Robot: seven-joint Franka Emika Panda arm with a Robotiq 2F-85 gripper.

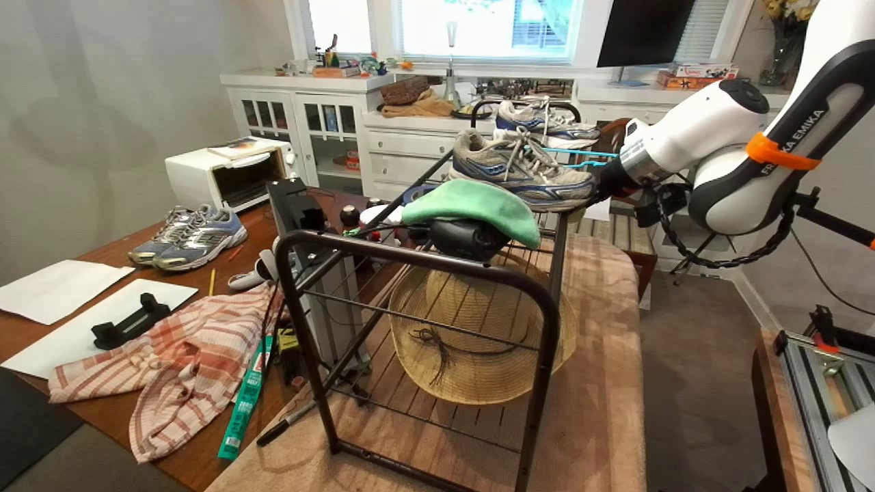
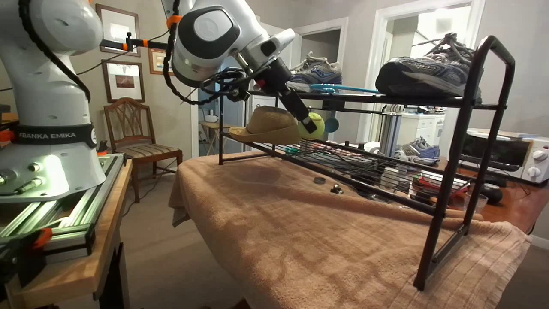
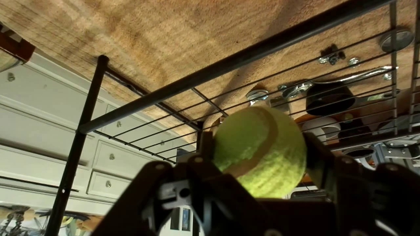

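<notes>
A yellow-green tennis ball (image 3: 262, 157) fills the middle of the wrist view, squeezed between the two black fingers of my gripper (image 2: 310, 125). In exterior view 2 the ball (image 2: 315, 127) is in the space between the top and lower levels of the black metal rack (image 2: 355, 181), just to the right of the straw hat (image 2: 267, 126). Whether it touches the lower wire shelf cannot be told. From exterior view 1, the fingers are hidden behind a shoe and the rack.
Overhead on the rack's top level are grey-blue shoes (image 1: 525, 173), a blue cord (image 2: 337, 88) and a green cap (image 1: 472, 205). Black rails and posts frame the space around my gripper. The towel-covered surface (image 2: 288, 221) in front is largely clear.
</notes>
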